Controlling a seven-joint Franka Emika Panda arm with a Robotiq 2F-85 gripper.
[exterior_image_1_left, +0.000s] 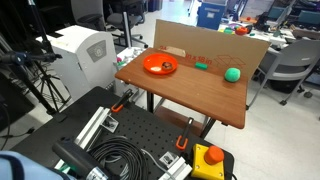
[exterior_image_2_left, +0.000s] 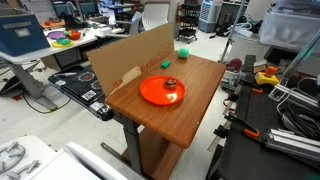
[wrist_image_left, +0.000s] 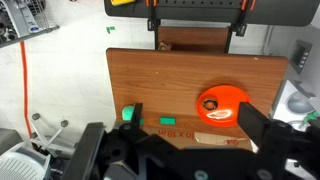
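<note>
My gripper is open high above the wooden table (wrist_image_left: 150, 80), with its dark fingers spread apart at the lower part of the wrist view and nothing between them. A red-orange plate (exterior_image_1_left: 158, 60) lies at the table's left in exterior view 1. On that plate rests a small round brown object with a dark centre (exterior_image_2_left: 171, 83). Toward the opposite end stands a green ball-like object (exterior_image_1_left: 232, 74). Between them, near the cardboard, is a small green block (wrist_image_left: 167, 121). The gripper touches none of these.
An upright cardboard panel (exterior_image_2_left: 135, 55) borders the table's far long side. On the near side, a dark perforated base (exterior_image_1_left: 150, 130) carries coiled black cable (exterior_image_1_left: 118, 157) and a yellow box with a red button (exterior_image_1_left: 209, 160). Much of the tabletop is bare.
</note>
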